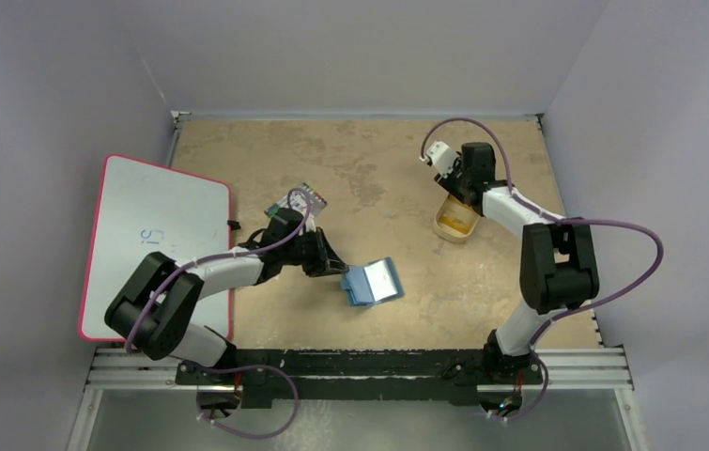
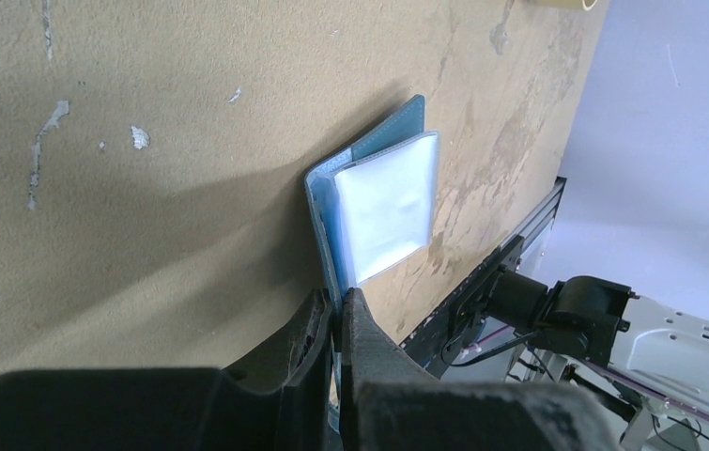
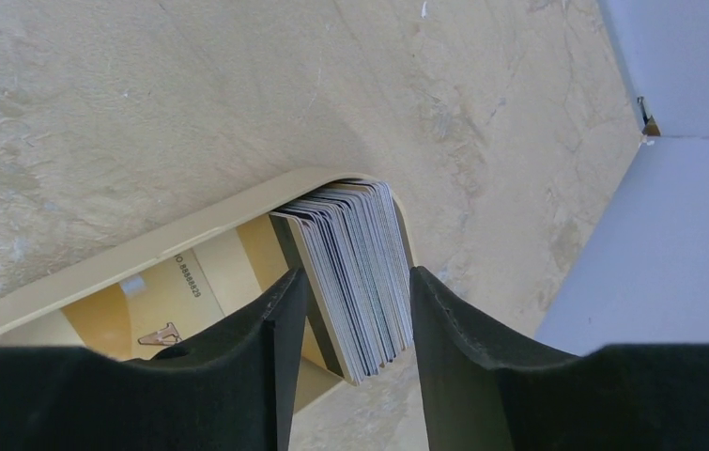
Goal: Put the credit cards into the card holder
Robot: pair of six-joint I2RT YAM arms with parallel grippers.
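The blue card holder (image 1: 359, 285) lies open on the table, its clear pocket (image 2: 390, 207) facing up. My left gripper is shut on the holder's left edge. On the right, a tan tray (image 1: 448, 235) holds a row of credit cards (image 3: 355, 272) standing on edge at one end. My right gripper is over that row, part open, a fingertip to each side and no card clearly gripped. A yellow and cream card (image 3: 167, 305) lies flat on the tray's bottom, partly hidden by the left finger.
A whiteboard with a red frame (image 1: 230, 202) lies at the left. Behind the left arm is a colourful printed item (image 1: 308, 200). Between holder and tray the table (image 1: 416, 225) is clear.
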